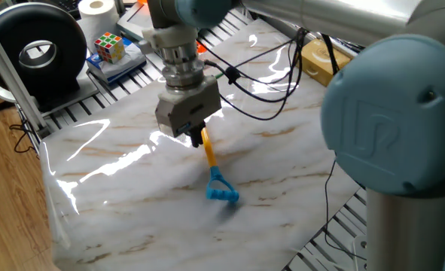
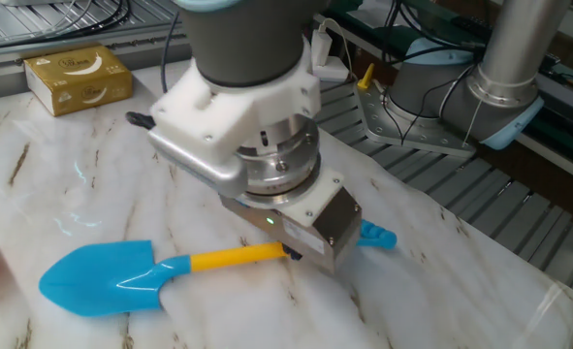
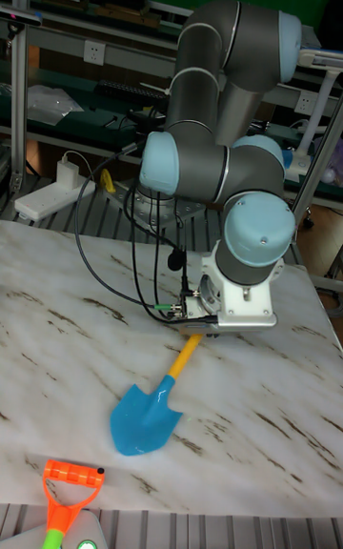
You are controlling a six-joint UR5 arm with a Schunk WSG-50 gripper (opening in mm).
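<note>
A toy shovel with a blue blade [image 2: 102,279], yellow shaft [image 2: 236,257] and blue grip end [image 1: 220,188] is in all three views. My gripper [image 1: 198,137] is at the yellow shaft but not holding it, towards the grip end. The fingertips are small and dark, and partly hidden by the gripper body in exterior view 2. In exterior view 1 the arm covers the blade, which shows in exterior view 3 pointing towards the front edge. A soft shadow lies just off the grip end; the shovel rests on the marble-patterned tabletop [image 1: 132,218].
A yellow tissue box [image 2: 79,79] stands at the table's edge. Beyond another edge are a Rubik's cube [image 1: 110,47], a paper roll [image 1: 98,15] and an orange-handled toy [image 3: 74,475]. Cables hang from the arm. Much of the tabletop is bare.
</note>
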